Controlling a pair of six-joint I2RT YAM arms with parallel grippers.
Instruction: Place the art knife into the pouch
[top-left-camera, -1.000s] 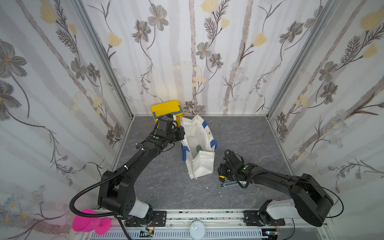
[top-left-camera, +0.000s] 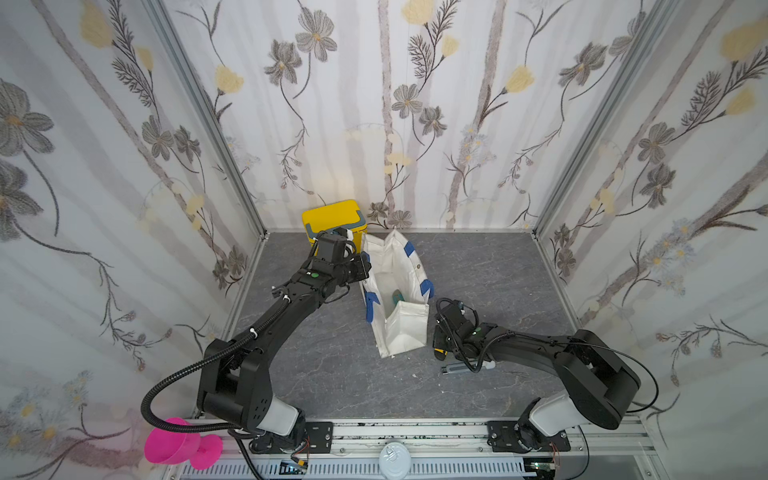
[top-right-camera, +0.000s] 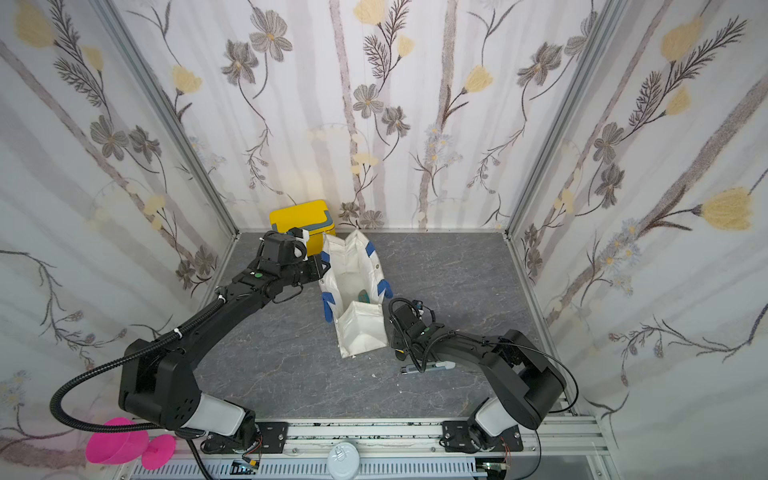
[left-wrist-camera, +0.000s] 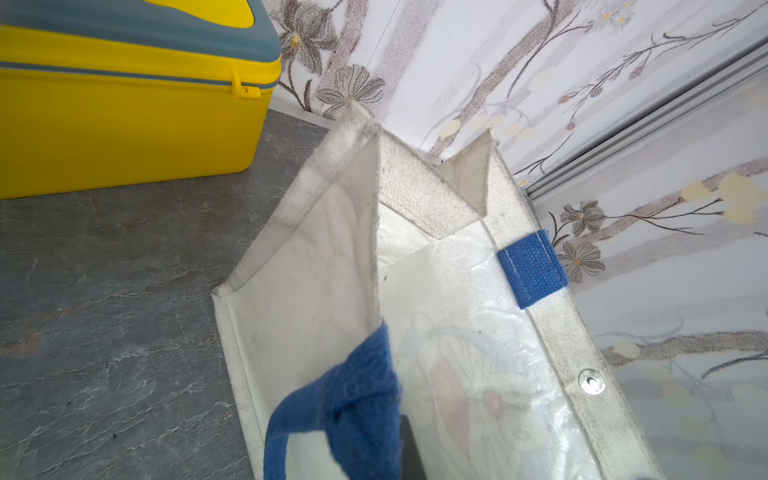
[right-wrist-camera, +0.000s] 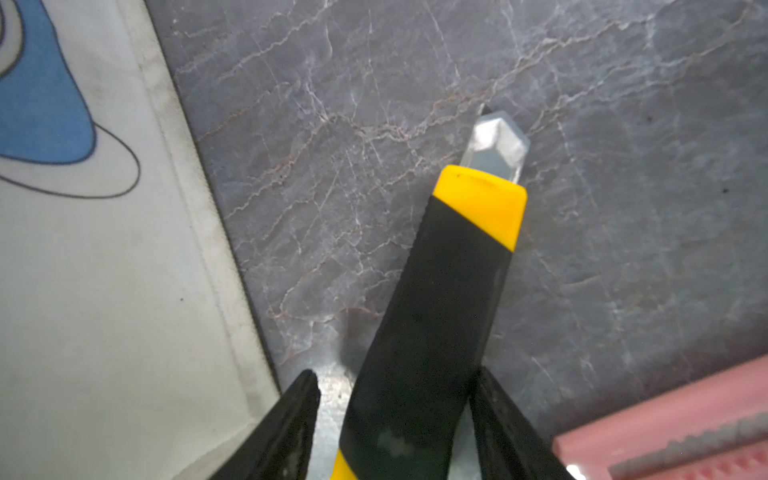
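Note:
The white pouch (top-left-camera: 404, 328) with blue straps stands open at the table's middle, something teal inside. My left gripper (top-left-camera: 361, 268) is at its left rim, holding it by the blue strap; its fingers are mostly hidden in the left wrist view. The art knife (right-wrist-camera: 424, 320), black and yellow with a silver tip, lies on the table right of the pouch. My right gripper is low over it, fingers part open either side of its handle, the right finger at or very near it.
A yellow box (left-wrist-camera: 128, 128) with grey trim stands at the back left. A pink object (right-wrist-camera: 664, 416) lies right of the knife, and a grey item (top-right-camera: 412, 369) in front. The table (top-left-camera: 496, 272) is clear at back right.
My right arm has moved slightly leftward over the knife, toward the pouch. The left arm and the pouch look unchanged.

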